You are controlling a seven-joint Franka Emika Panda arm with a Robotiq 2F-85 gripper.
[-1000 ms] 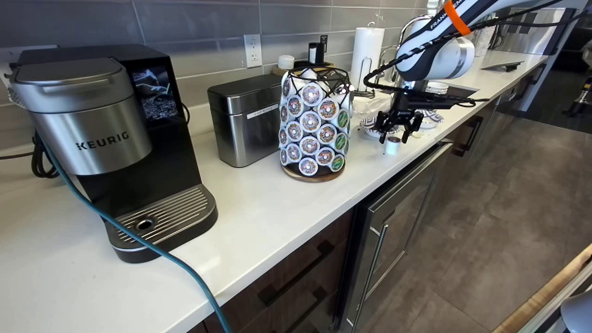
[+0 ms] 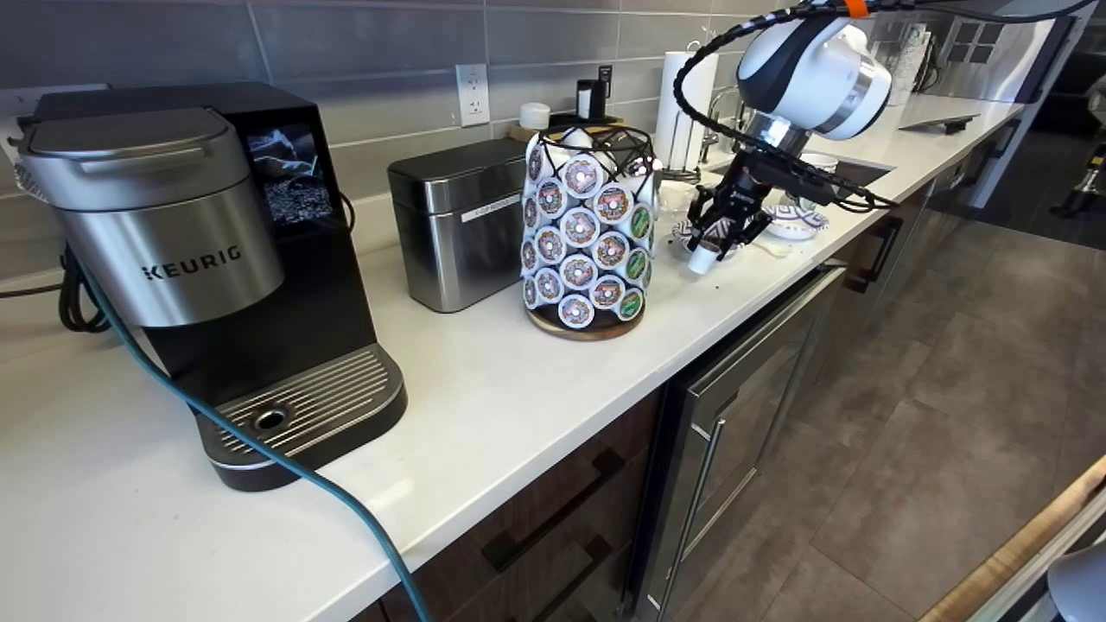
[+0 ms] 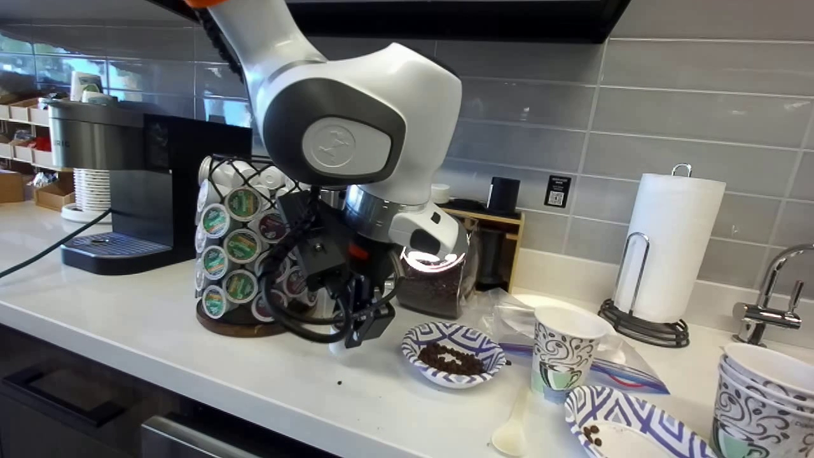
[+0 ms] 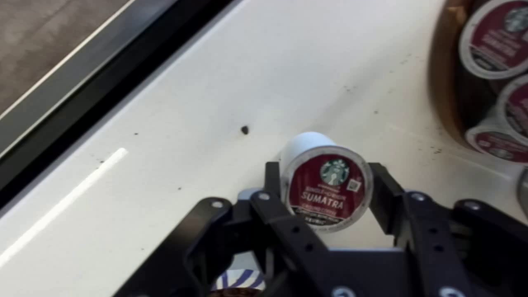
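A Starbucks Sumatra coffee pod (image 4: pixel 324 190), with dark red lid and white body, is held between both fingers of my gripper in the wrist view. Its lid faces that camera. In exterior view 1 the pod's white cup (image 2: pixel 702 259) sticks out tilted below my gripper (image 2: pixel 715 237), over the counter near its front edge. Only a bit of white cup (image 3: pixel 338 348) shows under the gripper in exterior view 2; the lid is hidden there. Whether its base touches the counter is hard to tell.
A pod carousel (image 2: pixel 578 233) stands close to the gripper. Farther along are a steel box (image 2: pixel 461 228) and a Keurig machine (image 2: pixel 166 218). A patterned bowl of coffee beans (image 3: pixel 451 355), a paper cup (image 3: pixel 563 355) and a spoon (image 3: pixel 509 436) lie on the other side.
A second ago the pod stood upright on the counter with my gripper just above it. Now the gripper is shut on it, tilted, and the pod has shifted slightly toward the carousel.
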